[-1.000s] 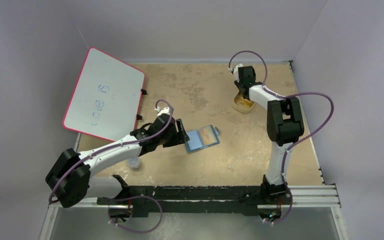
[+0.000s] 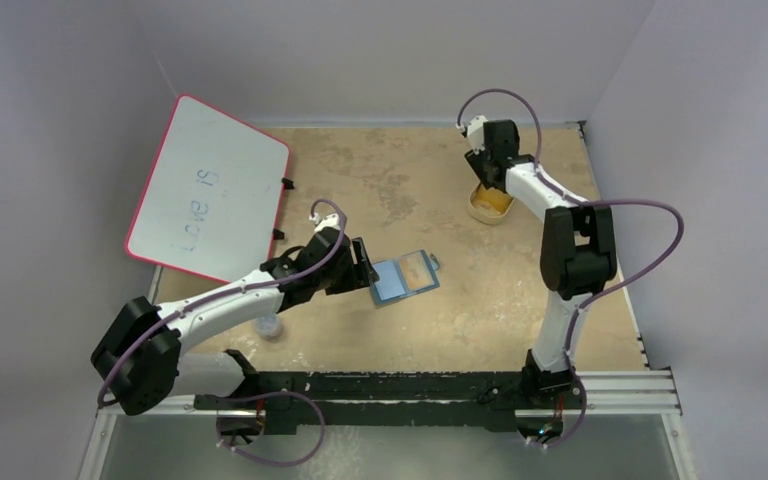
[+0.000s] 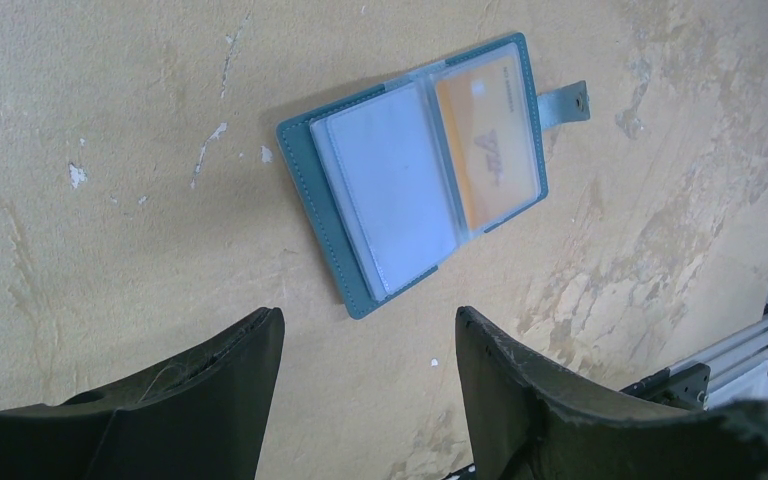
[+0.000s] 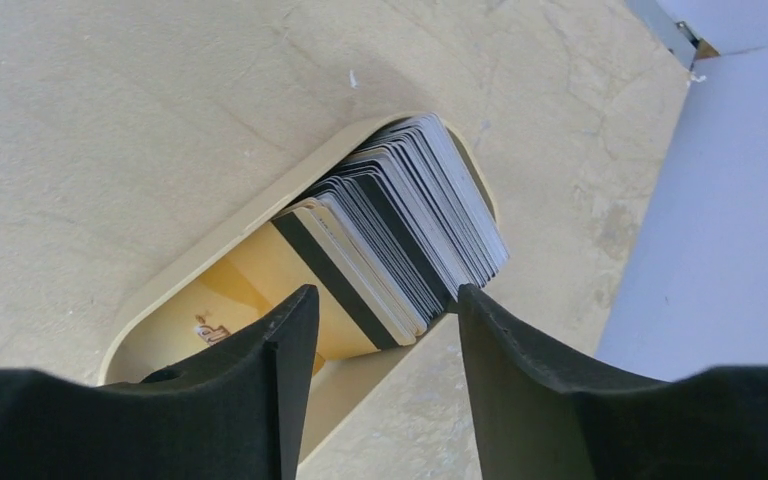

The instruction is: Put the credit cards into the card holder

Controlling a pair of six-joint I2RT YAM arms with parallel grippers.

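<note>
The blue card holder (image 2: 390, 283) lies open on the table, a pale card under the clear sleeve on its right side (image 3: 490, 140). My left gripper hangs open beside it, with nothing between its fingers. At the back right, a cream container (image 2: 488, 215) holds a tightly packed row of cards (image 4: 400, 220), with orange cards leaning at the near end. My right gripper is over this container, its fingers apart above the orange and black-striped cards, holding nothing that shows.
A whiteboard (image 2: 207, 190) with a pink rim stands at the left. A small clear item (image 2: 267, 326) sits near the left arm's base. Walls close in at the back and right. The middle of the table is clear except for the card holder.
My right gripper and arm have shifted slightly up and toward the back right over the container. The left arm and the card holder are unchanged.
</note>
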